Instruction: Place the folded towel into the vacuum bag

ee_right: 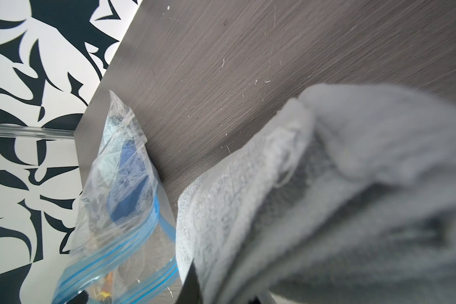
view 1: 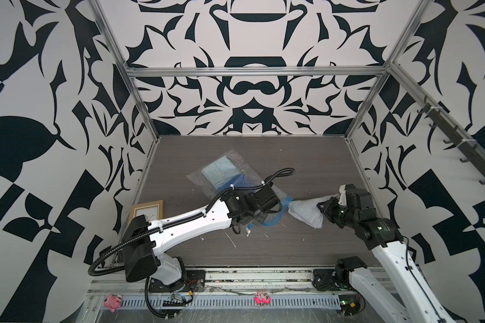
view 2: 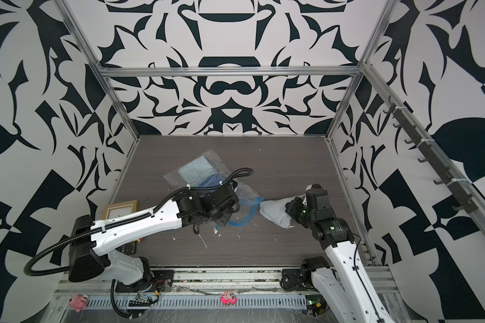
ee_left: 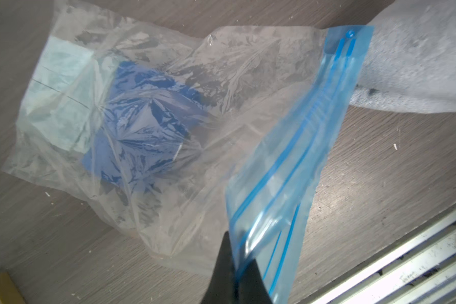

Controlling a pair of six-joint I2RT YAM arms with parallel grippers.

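A clear vacuum bag (ee_left: 187,167) with a blue zip edge (ee_left: 283,172) lies on the table, light green and dark blue folded cloths (ee_left: 141,121) inside it. My left gripper is shut on one side of the blue edge, lifting it. In the right wrist view the mouth (ee_right: 147,253) gapes, its two blue edges apart. A grey folded towel (view 1: 306,211) is just right of the mouth, outside the bag. My right gripper (view 1: 328,209) is shut on the towel's right end; cloth covers most of the fingers in the right wrist view.
A wooden frame (view 1: 148,210) lies at the table's left edge, close to the left arm. Bare table (view 1: 307,161) stretches behind the towel and to the right of the bag. A metal rail (ee_left: 415,263) borders the front.
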